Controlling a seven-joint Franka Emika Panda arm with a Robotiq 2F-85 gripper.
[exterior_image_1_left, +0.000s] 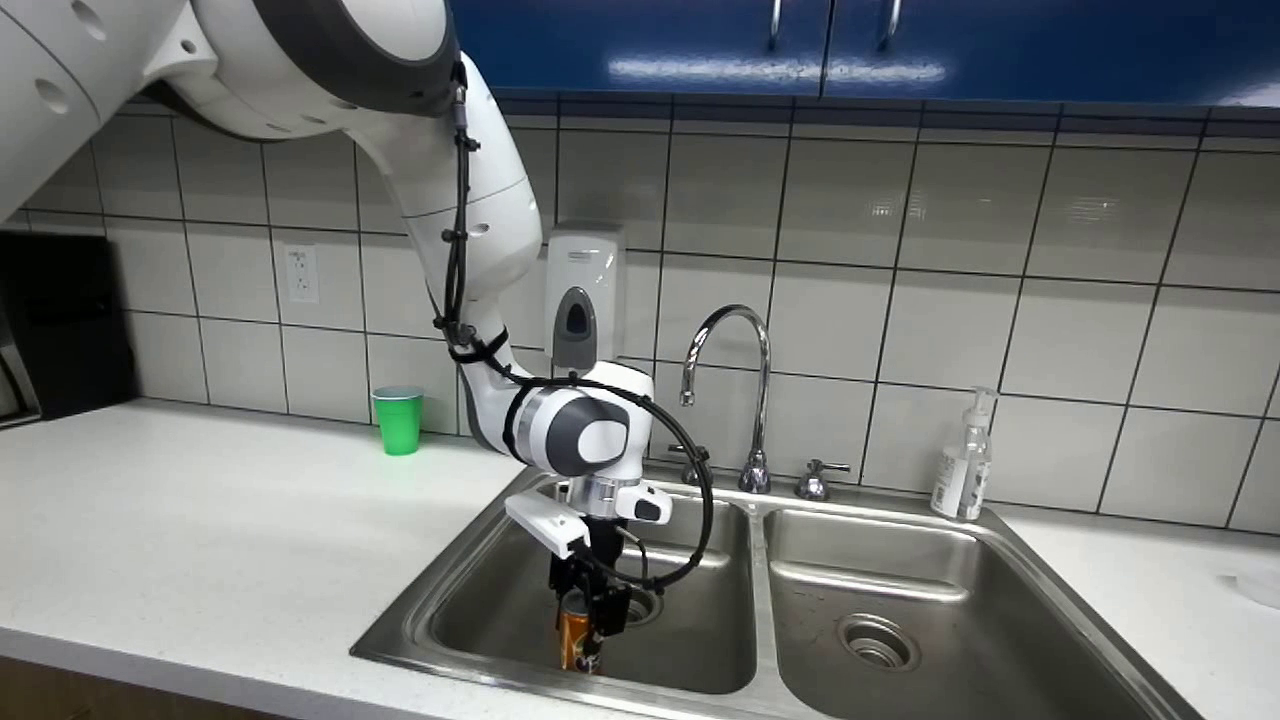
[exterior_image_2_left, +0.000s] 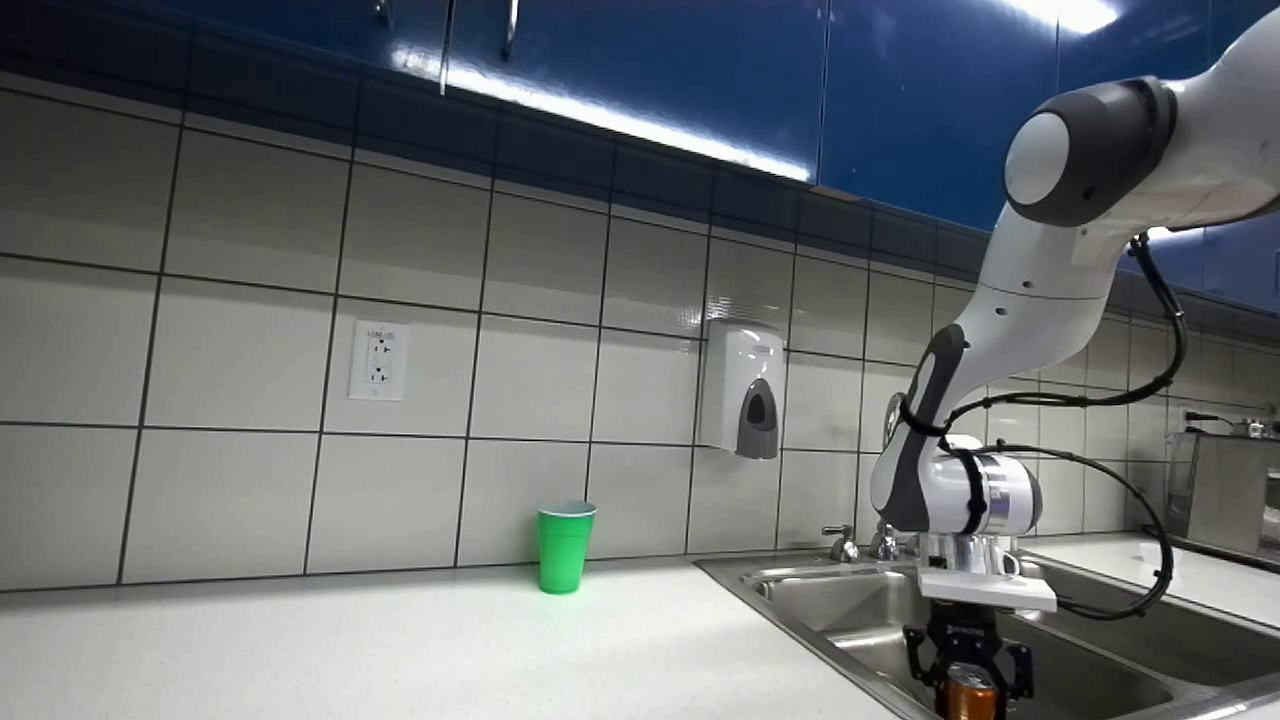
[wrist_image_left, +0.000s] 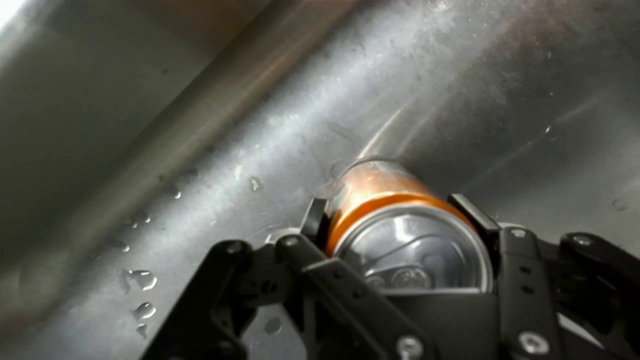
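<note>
An orange can (wrist_image_left: 384, 187) with a silver top stands upright in the left sink basin (exterior_image_1_left: 492, 606). My gripper is shut on it, one finger pad (wrist_image_left: 315, 219) against each side near its upper rim. In exterior view 1 the gripper (exterior_image_1_left: 590, 604) reaches down into the basin and partly covers the can (exterior_image_1_left: 573, 636). Only the upper part of the can (exterior_image_2_left: 969, 694) shows in exterior view 2, below the gripper's black body; its base is out of frame there.
A green cup (exterior_image_1_left: 398, 420) stands on the counter (exterior_image_1_left: 180, 528) left of the sink. Behind the basins rise the faucet (exterior_image_1_left: 761, 408) and its handles. A soap bottle (exterior_image_1_left: 963, 462) is at the back right. The right basin (exterior_image_1_left: 960, 624) is empty.
</note>
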